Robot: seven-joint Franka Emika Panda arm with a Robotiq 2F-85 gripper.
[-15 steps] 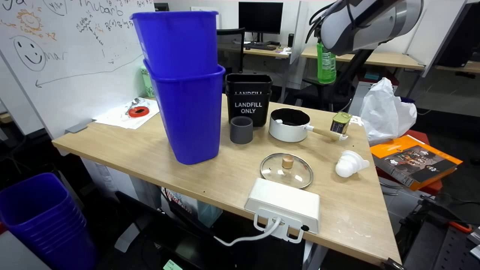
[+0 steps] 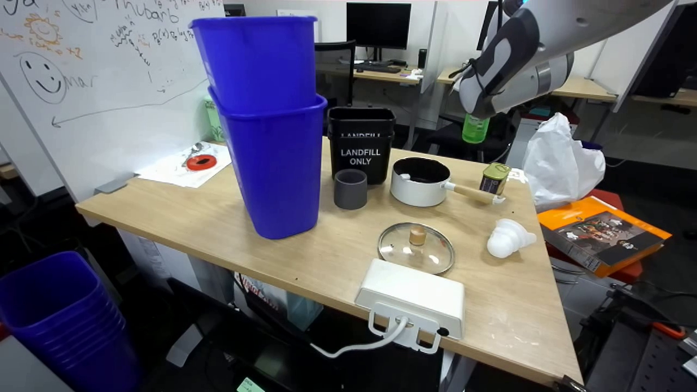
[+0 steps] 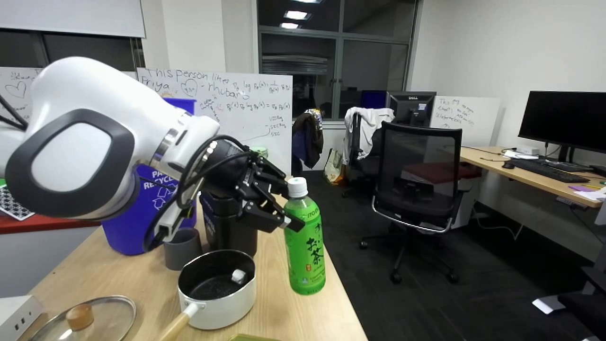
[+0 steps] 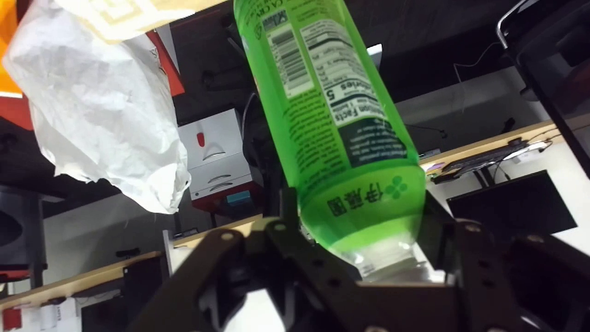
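A green tea bottle with a white cap hangs upright, held near its top by my gripper, which is shut on it. In exterior view 1 only the lower part of the bottle shows below the arm, which hides the gripper there. The wrist view shows the bottle between the dark fingers, its label facing the camera and its neck end at the fingers. In exterior view 2 the bottle appears to the right of the white saucepan.
The table holds a pot lid, a grey cup, a black landfill bin, tall blue bins, a green-lidded can and a white plastic piece. A white bag stands beyond the right edge.
The bottle appears slightly lower in exterior view 1 and is now more hidden behind the arm. The arm's end has shifted and turned. Objects on the table look the same.
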